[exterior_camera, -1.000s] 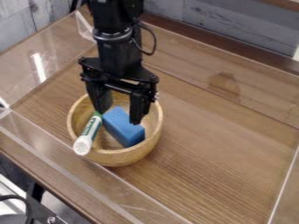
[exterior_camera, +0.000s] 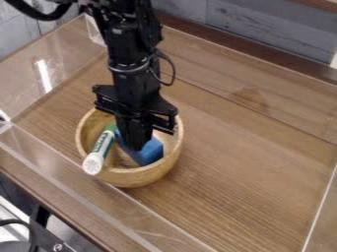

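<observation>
My black arm hangs from the top over a wooden bowl at the lower middle. The gripper is down at the bowl, over a blue block that it partly hides. It looks shut, with nothing clearly seen between its fingers. A white tube with a green end leans on the bowl's left rim, its white end toward the front.
The wooden table is clear to the right and behind. A pale wall runs along the top right and tiles show at the upper left. A black cable lies at the bottom left corner.
The gripper's fingers have moved inward and down over the bowl, covering more of the blue block. The bowl and tube look about the same.
</observation>
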